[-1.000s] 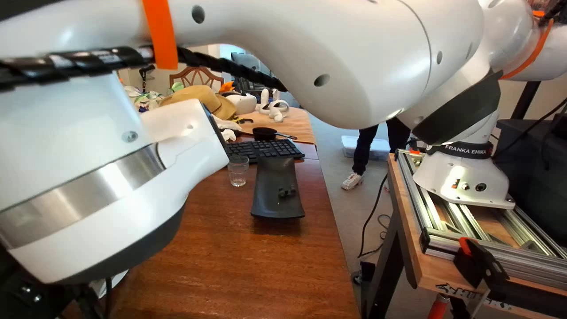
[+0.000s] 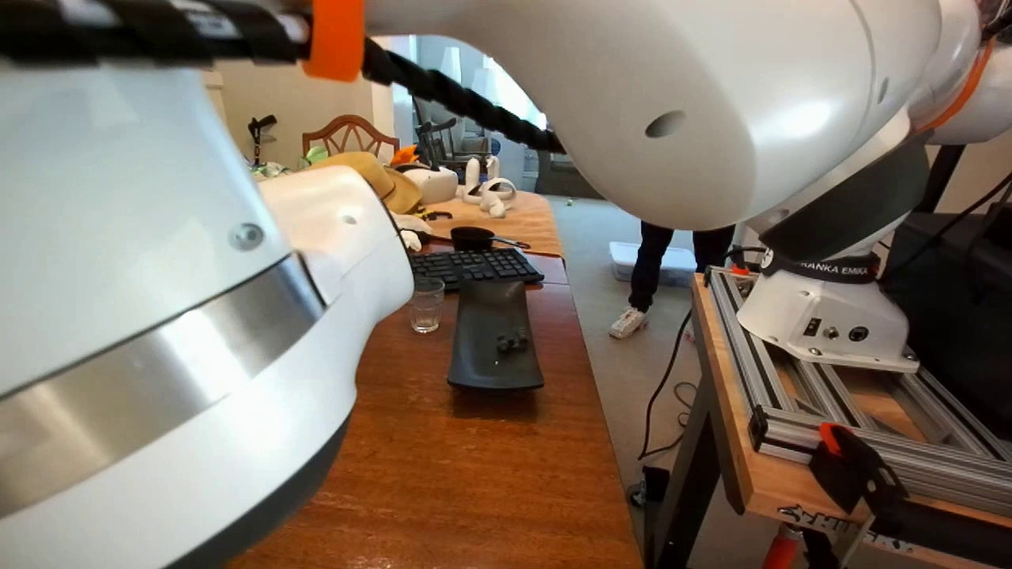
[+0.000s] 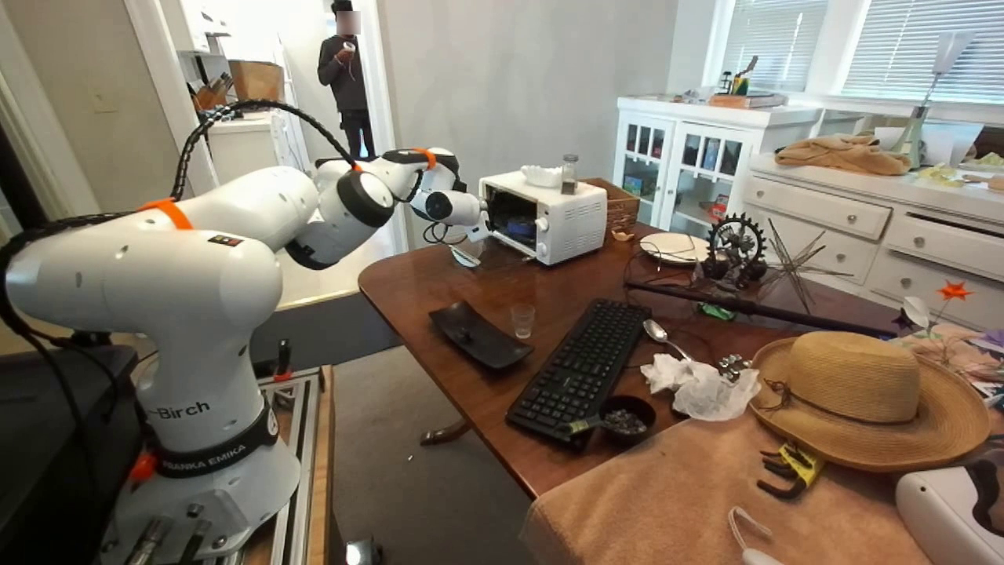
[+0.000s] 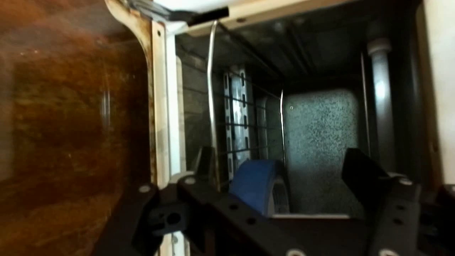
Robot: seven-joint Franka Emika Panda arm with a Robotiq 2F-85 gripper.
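My gripper is open in the wrist view, its dark fingers wide apart at the mouth of a white toaster oven [image 3: 576,224]. Inside the oven, low in the wrist view, a roll of blue tape [image 4: 252,181] stands on edge by the wire rack [image 4: 211,85]. It shows beyond the left finger and partly behind the gripper's body; I cannot tell how far ahead of the fingertips it is. The glass oven door [image 4: 76,128] is swung down over the table. In the second exterior view the arm reaches to the oven's front and the fingers are hard to make out.
A black tray [image 3: 480,336] with small dark pieces, a clear glass [image 3: 523,321] and a keyboard [image 3: 581,372] lie on the table. On top of the oven stand a glass jar [image 3: 569,174] and a white dish [image 3: 543,176]. The oven's walls and rack leave little side room.
The tray and glass have not moved.
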